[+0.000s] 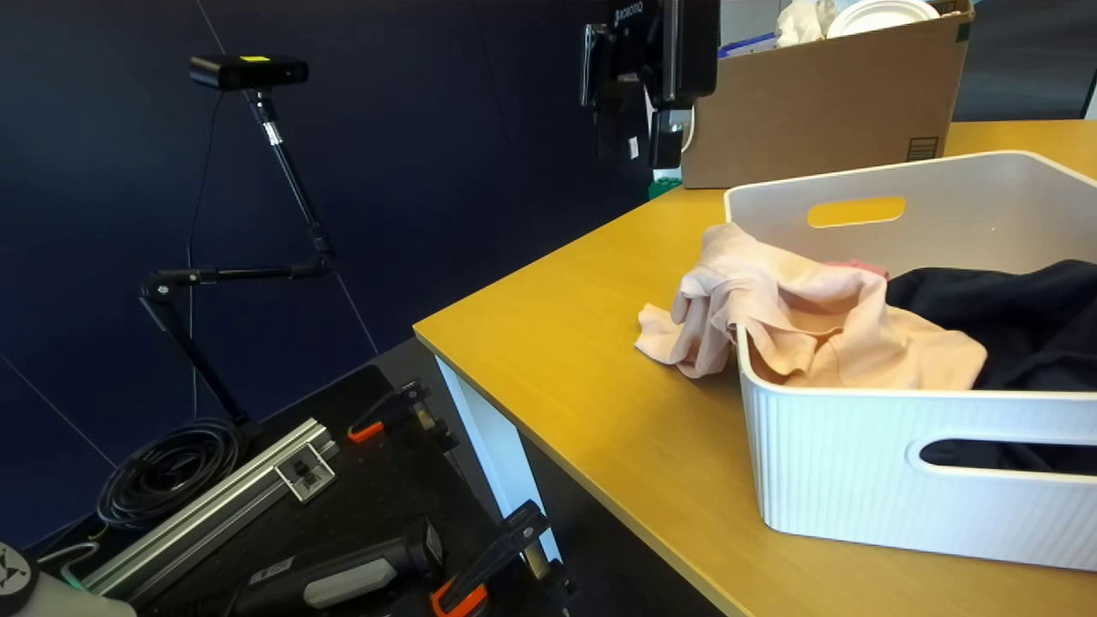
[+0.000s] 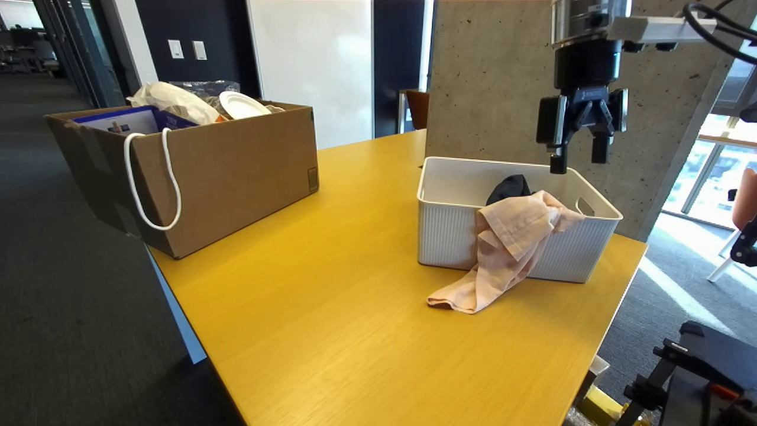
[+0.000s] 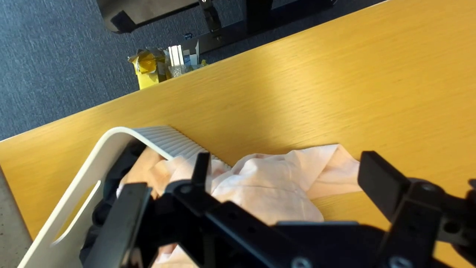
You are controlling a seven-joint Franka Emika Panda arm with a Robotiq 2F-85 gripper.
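A pale pink cloth point(image 1: 761, 298) lies draped over the near long wall of a white ribbed bin point(image 2: 447, 231). Part of it rests inside, and its loose end point(image 2: 458, 294) spreads on the table. Dark cloth point(image 1: 1013, 308) fills part of the bin, with a sliver of red cloth point(image 1: 861, 267) beside the pink one. My gripper point(image 2: 580, 157) hangs above the bin's rim, apart from the cloth, its fingers open and empty. In the wrist view the pink cloth point(image 3: 272, 187) shows below and between the spread fingers.
A cardboard box point(image 2: 241, 177) with packing and a white plate point(image 2: 242, 105) stands at the table's other end. The yellow table point(image 2: 333, 319) is bare between box and bin. A table edge runs close to the bin, and a concrete wall point(image 2: 489, 85) rises behind it.
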